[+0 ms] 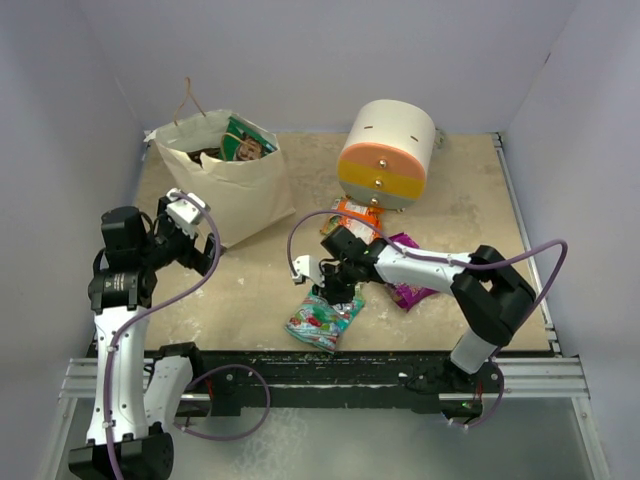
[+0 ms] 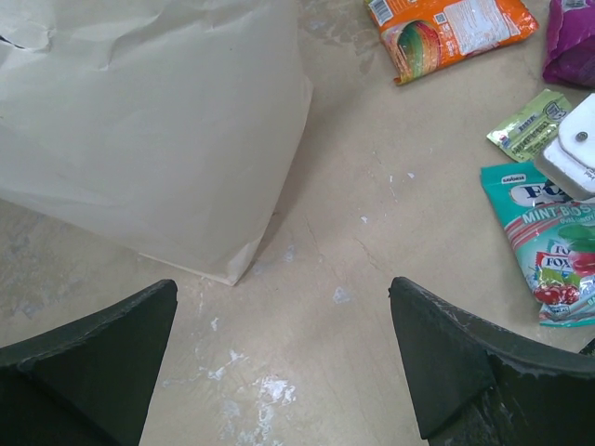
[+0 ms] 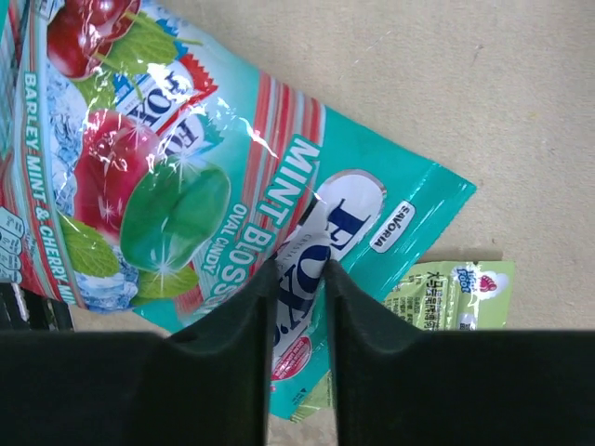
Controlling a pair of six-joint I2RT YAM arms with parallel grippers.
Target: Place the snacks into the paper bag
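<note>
My right gripper [image 1: 338, 292] is down on the teal Fox's candy bag [image 1: 318, 326]; in the right wrist view its two fingertips [image 3: 269, 283] press into the bag [image 3: 149, 186] with a small space between them, a green sachet [image 3: 456, 293] lying partly beneath. An orange snack pack [image 2: 451, 32] and a purple pack [image 1: 412, 292] lie behind. The paper bag [image 1: 235, 190] stands at the back left with a green pack [image 1: 243, 140] inside. My left gripper hangs beside it, open and empty.
A white cylindrical drawer unit [image 1: 390, 140] with orange and yellow fronts stands at the back right. Bare tabletop [image 1: 220, 310] spreads between the paper bag and the candy bag. Walls enclose both sides.
</note>
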